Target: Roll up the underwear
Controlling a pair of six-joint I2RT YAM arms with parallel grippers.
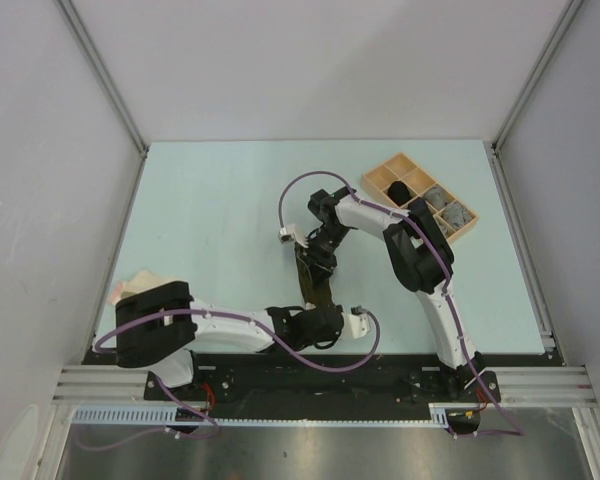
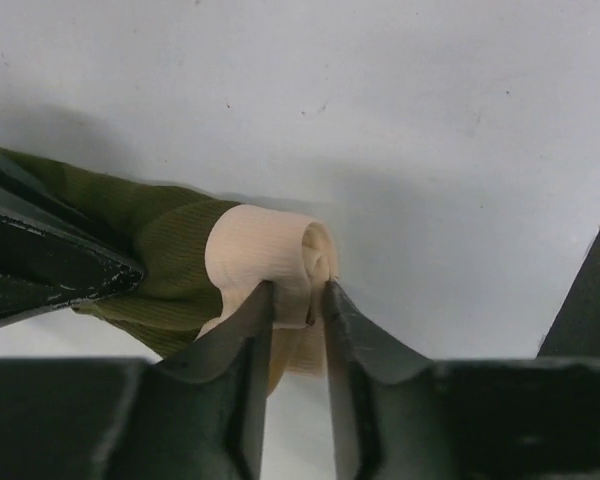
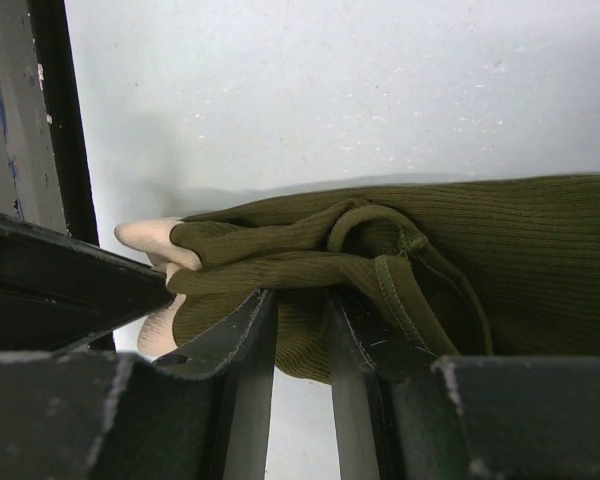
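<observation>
The olive underwear [image 1: 317,290] lies lengthwise in mid-table, between the two grippers. In the left wrist view its pale waistband [image 2: 255,245] sits folded at one end, with my left gripper over it, fingertips slightly apart around the fabric; whether it grips cannot be told. In the right wrist view my right gripper is over a bunched, folded part of the olive fabric [image 3: 520,250], fingertips part open with cloth beneath and between them; its hold is unclear.
A wooden divided box [image 1: 400,167] with dark and grey items stands at the back right. Pale pieces [image 1: 140,283] lie at the left edge. The table's back left is clear.
</observation>
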